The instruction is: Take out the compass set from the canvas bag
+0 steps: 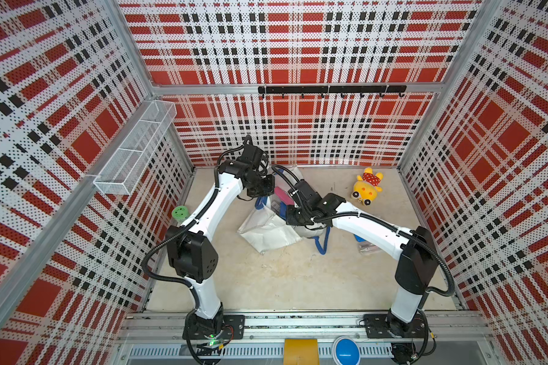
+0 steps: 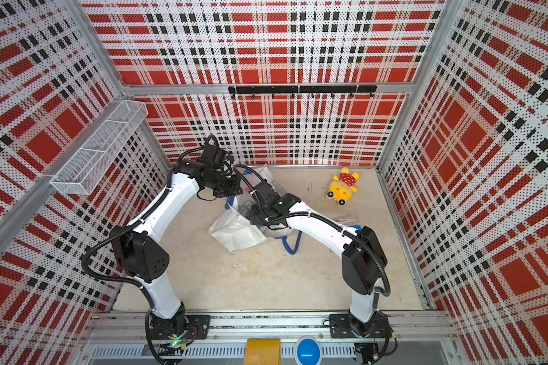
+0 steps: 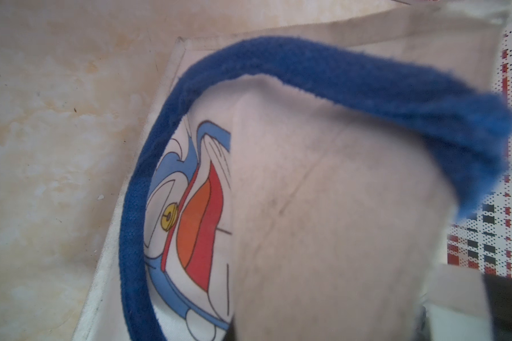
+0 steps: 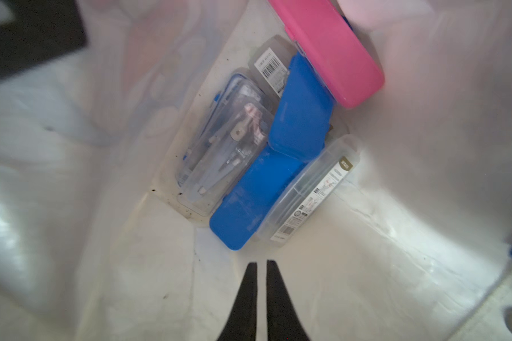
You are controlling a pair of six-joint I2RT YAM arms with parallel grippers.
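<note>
The canvas bag (image 1: 268, 231) lies mid-table with blue straps and a cartoon print, seen close in the left wrist view (image 3: 324, 216). My left gripper (image 1: 265, 191) is at its back-left; its fingertips are not clearly seen. My right gripper is inside the bag, fingertips close together, nothing seen between them; whether fully shut is unclear. Before it lie several plastic cases: clear compass sets (image 4: 227, 147), blue cases (image 4: 298, 113), a pink case (image 4: 338, 56) and a labelled clear case (image 4: 310, 193).
A yellow plush toy (image 1: 365, 185) lies at the back right. Blue and clear cases (image 1: 365, 246) lie right of the bag, behind the right arm. A green object (image 1: 179, 213) is at the left, below a wire basket (image 1: 128, 152). The table's front is otherwise clear.
</note>
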